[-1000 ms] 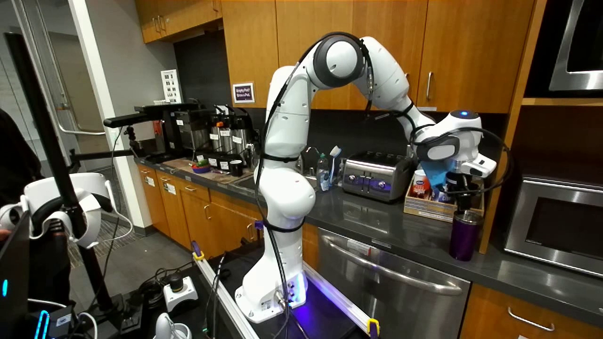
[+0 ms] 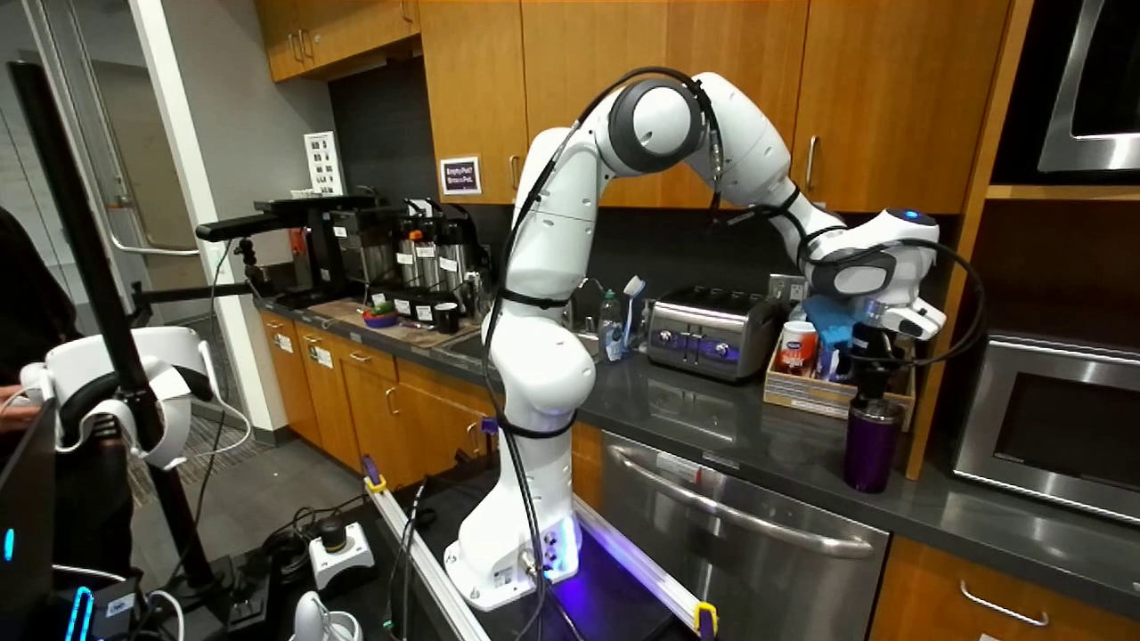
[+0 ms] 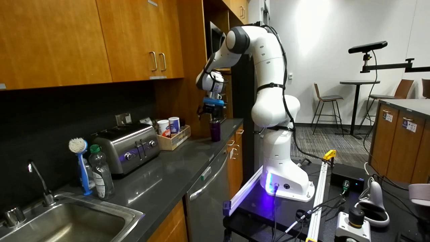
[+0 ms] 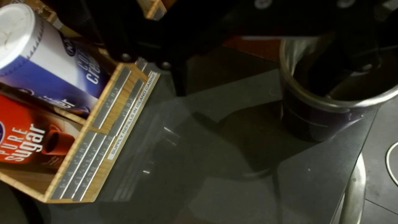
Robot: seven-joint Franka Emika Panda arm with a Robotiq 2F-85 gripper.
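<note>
A purple metal cup (image 2: pixel 873 447) with an open top stands on the dark counter, below my gripper. In the wrist view my gripper is open, its two fingers wide apart. The left fingertip (image 4: pixel 181 89) hangs over bare counter between the cup and a wooden box. The other finger (image 4: pixel 328 80) reaches into the cup's mouth, so the near rim (image 4: pixel 317 101) lies between the fingers. Whether either finger touches the cup wall cannot be told. The cup looks close to upright in the second exterior view.
A wooden box (image 4: pixel 84 153) holding a sugar canister (image 4: pixel 28 136) and a creamer canister (image 4: pixel 56 63) sits left of the gripper in the wrist view. A toaster (image 2: pixel 705 331) stands farther along the counter. The microwave (image 2: pixel 1053 427) is to the right; the counter's front edge runs near the cup.
The arm's wrist has shifted right and turned somewhat in the first exterior view. The cup sits slightly farther left than a second ago.
</note>
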